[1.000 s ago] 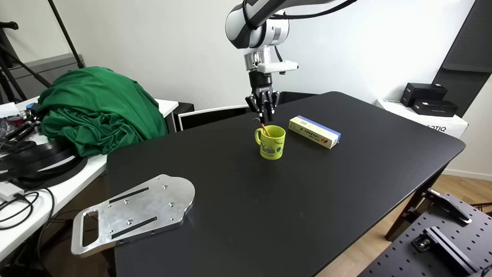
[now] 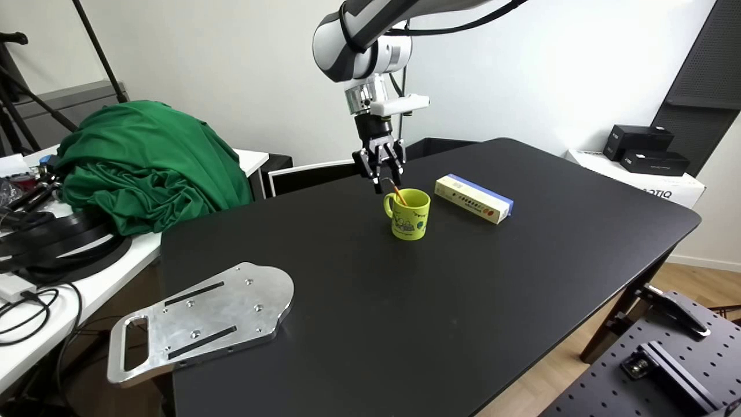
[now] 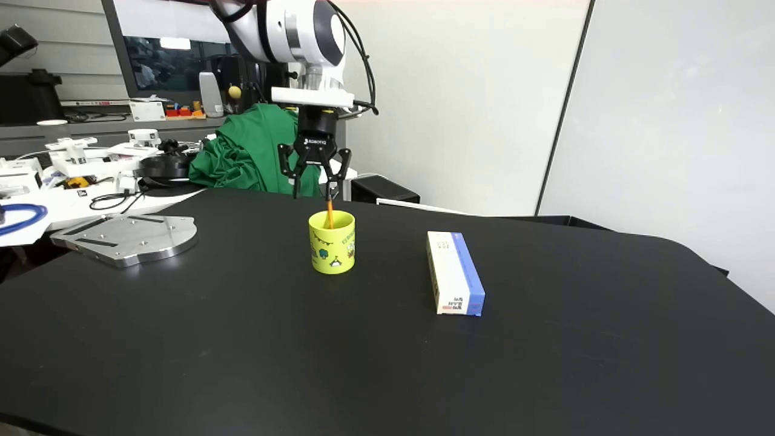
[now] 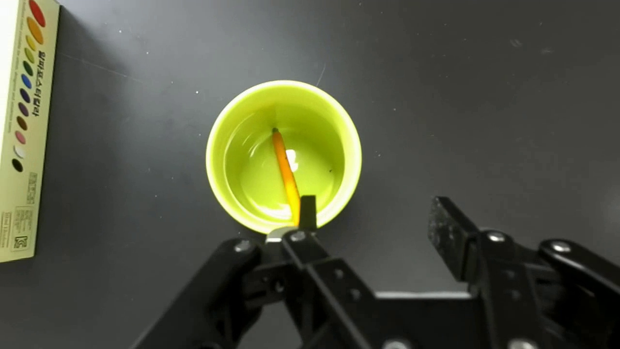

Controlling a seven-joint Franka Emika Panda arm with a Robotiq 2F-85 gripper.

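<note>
A yellow-green mug (image 2: pixel 410 216) stands upright on the dark table. Inside it leans an orange stick (image 4: pixel 286 166), its upper end poking out above the rim. My gripper (image 3: pixel 312 195) hangs over the table just behind the mug, its fingers part open. In the wrist view one finger (image 4: pixel 308 211) overlaps the near rim, by the stick's upper end, while the other finger (image 4: pixel 450 232) is well to the right over bare table. Only empty space shows between them. The stick's top end is partly hidden behind the finger in the wrist view.
A white and blue box (image 3: pixel 454 272) lies to one side of the mug. A metal plate (image 2: pixel 215 316) rests at the table's left edge, near a green cloth (image 2: pixel 149 163). The table's front and right areas are clear.
In exterior view 1 my gripper has moved left, and its fingers have spread from close together to part open. Mug, stick and box have stayed where they were.
</note>
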